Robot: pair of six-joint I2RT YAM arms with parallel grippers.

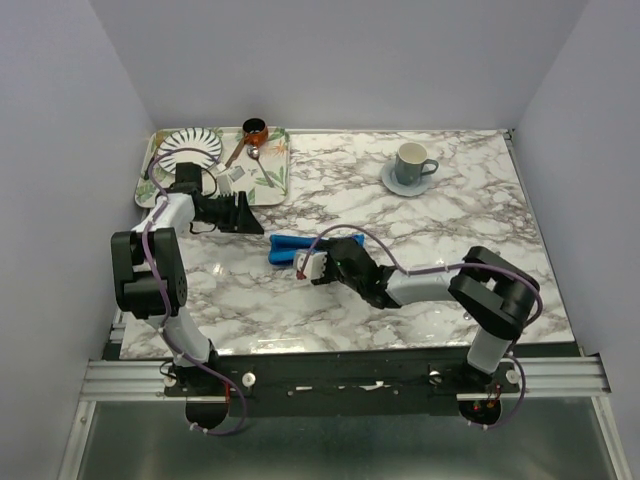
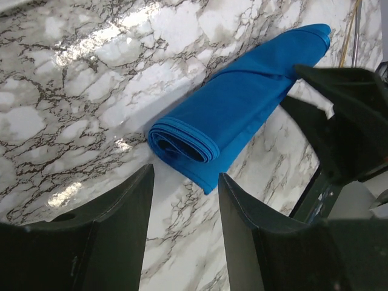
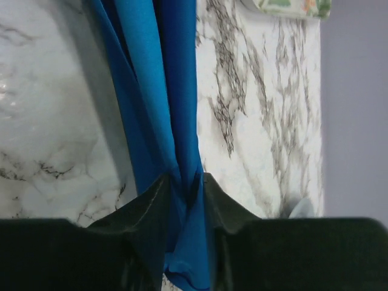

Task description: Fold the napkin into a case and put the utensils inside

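Note:
The blue napkin (image 1: 286, 249) lies mid-table, folded lengthwise into a long narrow shape. Its near end (image 2: 185, 138) is rolled over in layers, with a flat edge showing beneath. My left gripper (image 1: 246, 222) stands open just left of that end, nothing between its fingers. Over the napkin's right part is my right gripper, fingertips some way apart with the folded cloth running between them; whether they grip it is unclear. A gold-coloured utensil (image 2: 350, 33) and a silver one (image 2: 357, 31) lie beyond the right gripper, mostly hidden from above by the right arm.
A floral tray (image 1: 275, 190) at back left holds a striped plate (image 1: 190, 148), a small brown pot (image 1: 255, 131) and a spoon (image 1: 260, 165). A grey mug (image 1: 411, 160) stands on a saucer (image 1: 390, 182) at back right. The front left of the table is clear.

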